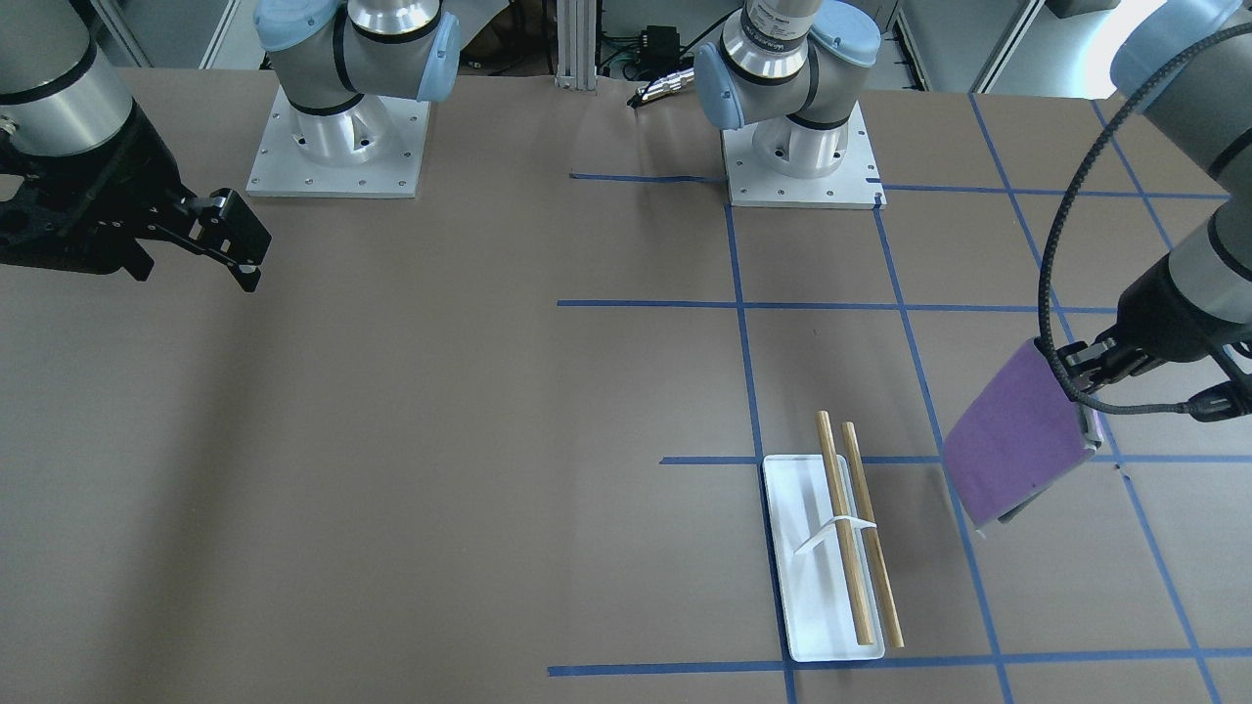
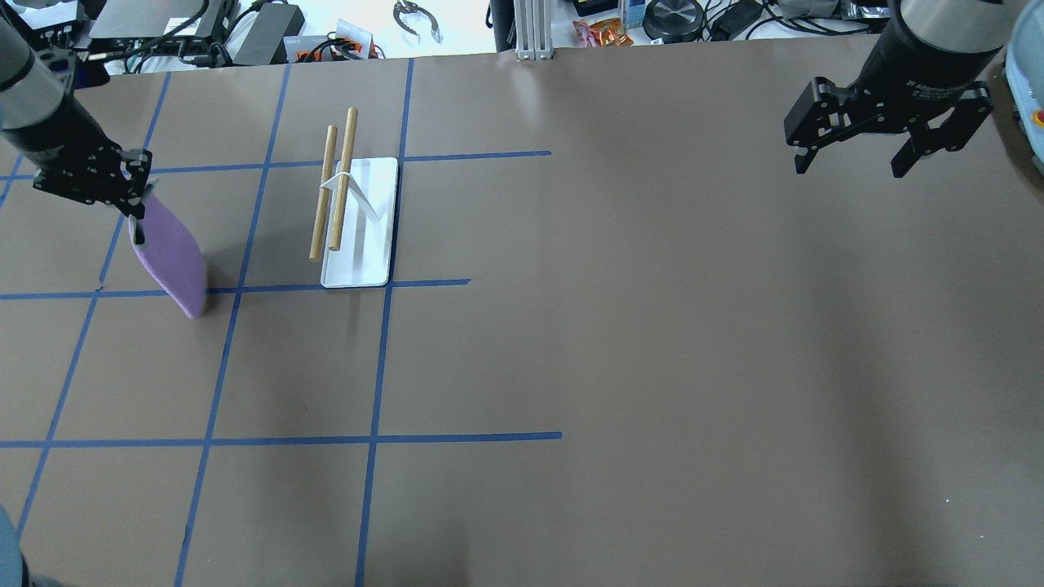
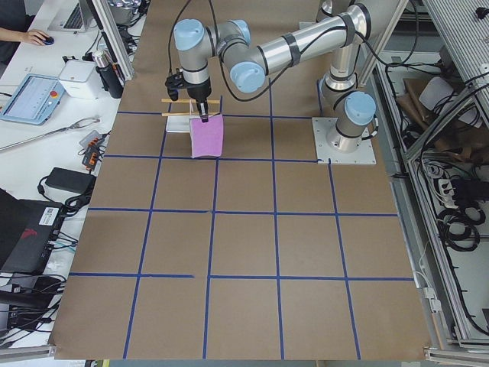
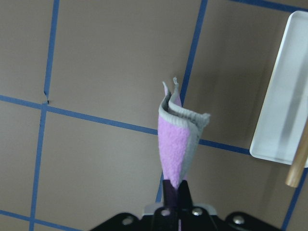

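Note:
A purple cloth [image 1: 1015,428] with a grey edge hangs from my gripper [image 1: 1074,375], pinched at one edge, in the front view at the right. In the top view the cloth [image 2: 171,254] dangles below the black gripper [image 2: 137,220], left of a white tray [image 2: 367,244]. In the left wrist view the cloth [image 4: 171,144] rises from between the shut fingers, folded, its far end loose. The white tray [image 1: 798,598] holds two wooden rods [image 1: 852,587] across a small white holder.
Other arms stand idle: one black gripper [image 2: 891,117] at the top view's upper right, two bases [image 1: 335,164] along the far edge in the front view. Blue tape lines form a grid on the table. Much of the table away from the tray is bare.

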